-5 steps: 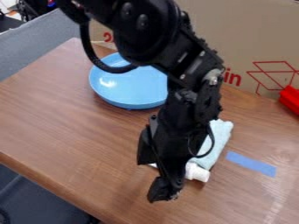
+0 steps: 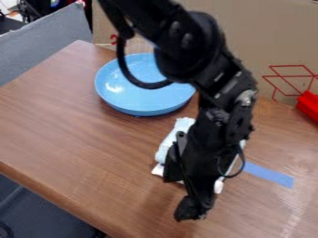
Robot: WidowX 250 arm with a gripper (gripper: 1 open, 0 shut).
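Note:
My gripper is low over the wooden table, pointing down at the front of a pale blue cloth-like item, which is largely hidden behind the arm. The fingers look open; whether anything lies between them is hard to see. A light blue plate sits at the back, partly behind the upper arm.
A red object is at the right edge by a cardboard panel. Blue tape lies on the table to the right. The left of the table is clear, with a grey surface beyond its edge.
My gripper has moved slightly right and lower in the view over the last second. The arm now covers more of the cloth-like item's right part.

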